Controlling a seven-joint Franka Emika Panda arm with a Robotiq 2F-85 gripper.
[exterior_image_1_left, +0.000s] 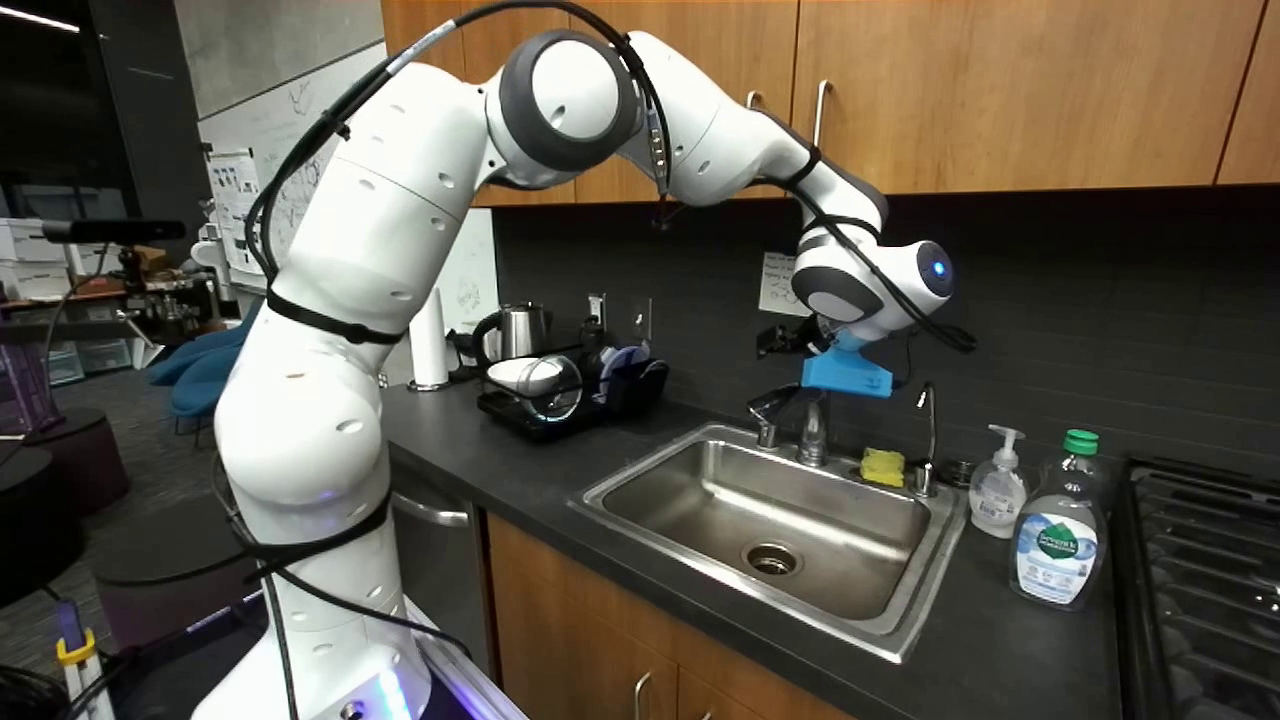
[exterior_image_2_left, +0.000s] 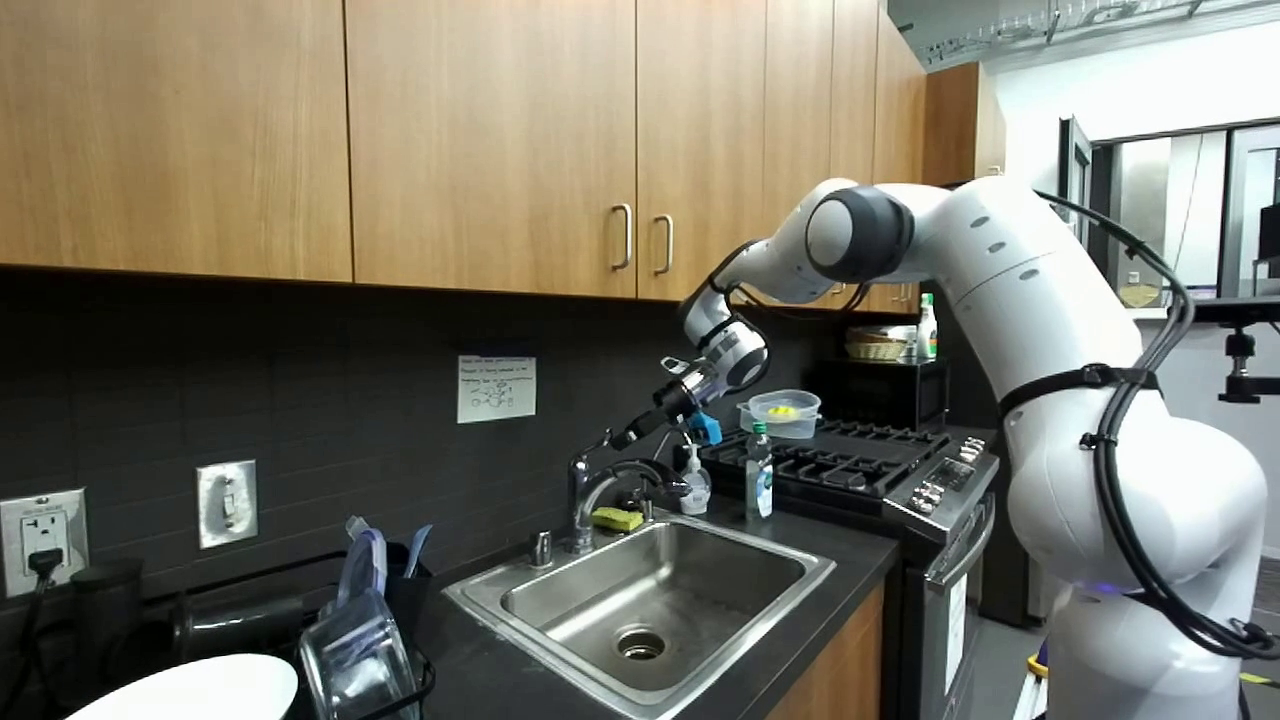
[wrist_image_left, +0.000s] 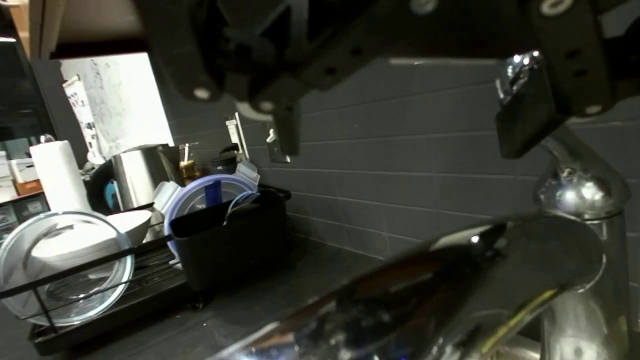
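My gripper stands open above the sink's faucet, its fingers spread wide. Below it in the wrist view, the chrome spout runs out toward the lower left from the faucet's body. A chrome lever rises from the domed top and passes partly behind the right-hand finger; whether they touch, I cannot tell. In the second exterior view the gripper reaches down toward the faucet, close to its top. Between the fingers I see mainly the dark tiled wall.
An empty steel sink lies below, with a yellow sponge behind it. Soap dispenser and dish-soap bottle stand at its right. A loaded dish rack is at the left. Cabinets hang overhead.
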